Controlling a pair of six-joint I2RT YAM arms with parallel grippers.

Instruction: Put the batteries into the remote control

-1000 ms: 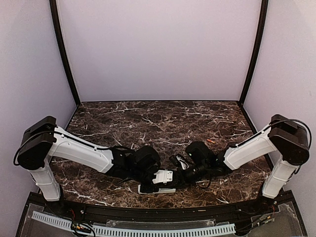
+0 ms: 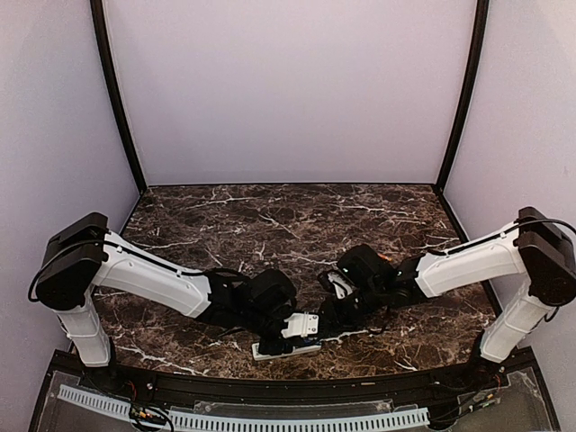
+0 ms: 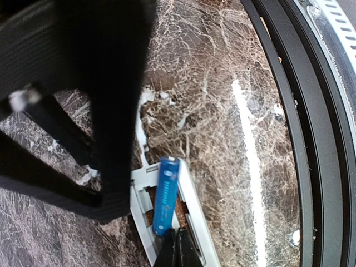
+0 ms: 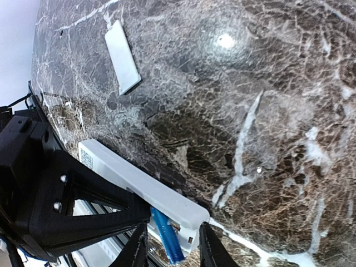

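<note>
The white remote point(image 2: 270, 353) lies near the front edge, partly covered by my left gripper; its compartment shows in both wrist views. A blue battery point(image 3: 167, 192) sits tilted in or on that compartment point(image 4: 139, 181). My left gripper is shut at the battery's lower end in the left wrist view, with nothing clearly between its tips. My right gripper stands open, its fingers either side of the battery's end in the right wrist view, just beside the remote.
A flat white piece point(image 4: 122, 55) lies on the marble table, apart from the remote. An orange object point(image 2: 382, 256) lies behind the right arm. The back of the table is clear; the front rail is close to the remote.
The left arm and the remote have shifted slightly toward the front edge, with the right wrist moving a little back.
</note>
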